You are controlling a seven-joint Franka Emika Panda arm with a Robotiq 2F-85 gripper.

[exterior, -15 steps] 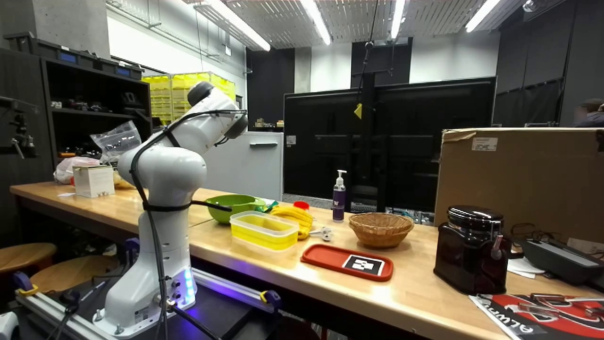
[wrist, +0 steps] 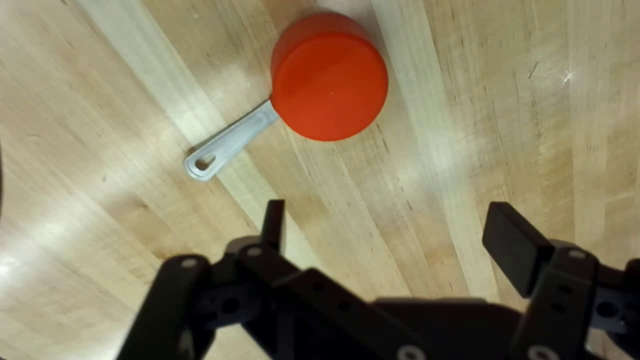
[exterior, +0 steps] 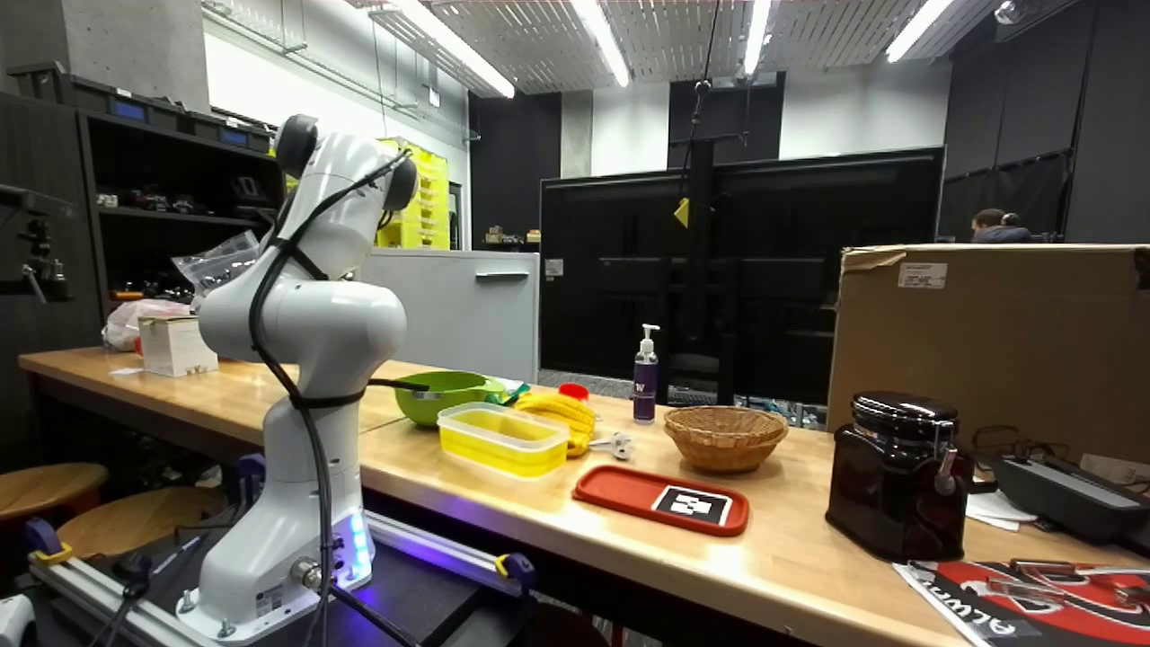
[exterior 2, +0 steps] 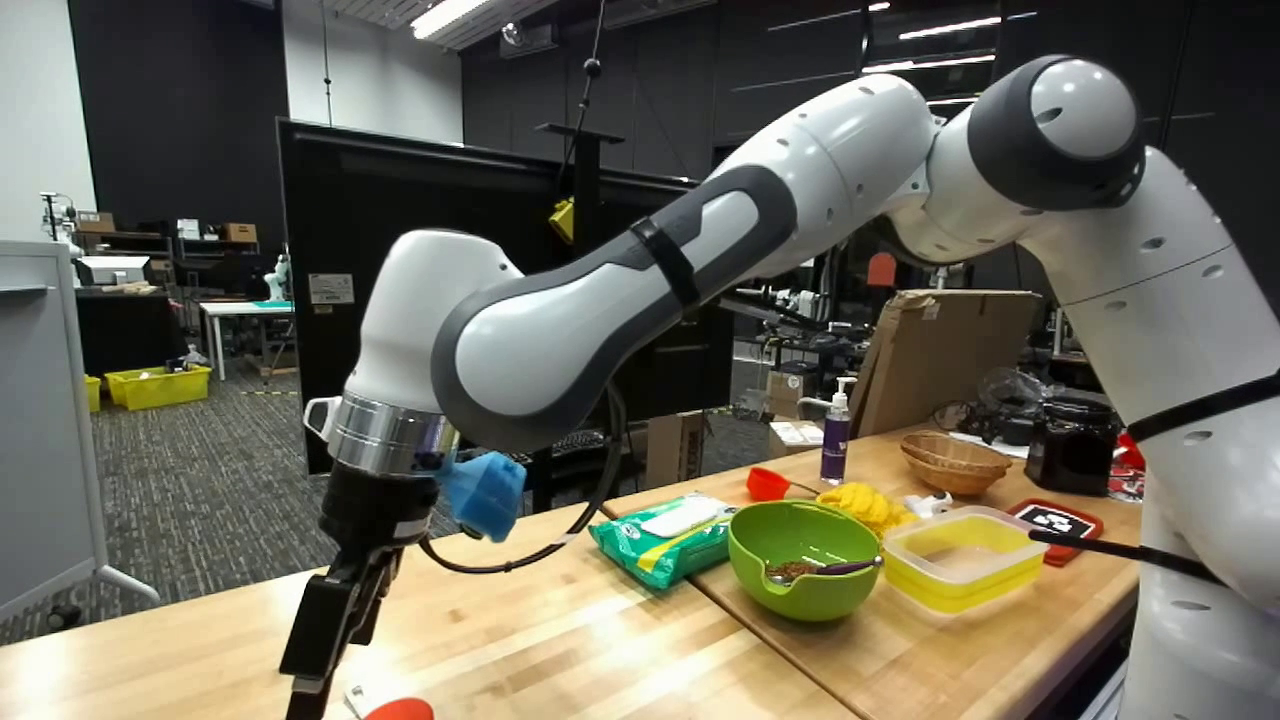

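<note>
Below my gripper the wrist view shows a red measuring cup (wrist: 333,87) upside down on the wooden table, its grey handle (wrist: 231,141) pointing toward the lower left. The two black fingers stand wide apart with only bare wood seen between them. The cup lies ahead of the fingertips, touching neither. In exterior view 2 the gripper (exterior 2: 306,696) points down at the lower left, and a bit of the red cup (exterior 2: 402,709) shows at the bottom edge. Exterior view 1 hides the gripper behind the arm.
A green bowl (exterior 2: 798,552) holding brown bits and a spoon stands beside a green wipes pack (exterior 2: 672,536). Beyond are a yellow container (exterior 2: 960,558), yellow cloth-like item (exterior 2: 864,506), another red cup (exterior 2: 768,484), pump bottle (exterior 2: 836,434) and wicker basket (exterior: 724,437). Table around the cup is clear.
The arm has swung back and its elbow has risen, leftward in exterior view 1. The objects on the table there look unmoved.
</note>
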